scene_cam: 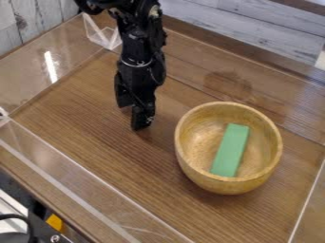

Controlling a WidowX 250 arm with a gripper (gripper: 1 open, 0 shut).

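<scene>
My black gripper (pixel 132 106) reaches down from the top of the camera view to low over the wooden table (pixel 89 142), left of a light wooden bowl (pixel 193 152). Its fingers are dark and point downward; whether anything lies between them is hard to tell, though it looks open. A green rectangular block (pixel 231 149) lies inside the bowl, apart from the gripper.
The table has free room to the left and in front of the bowl. A pale wall (pixel 260 19) runs along the back, and clear plastic pieces stand at the left edge.
</scene>
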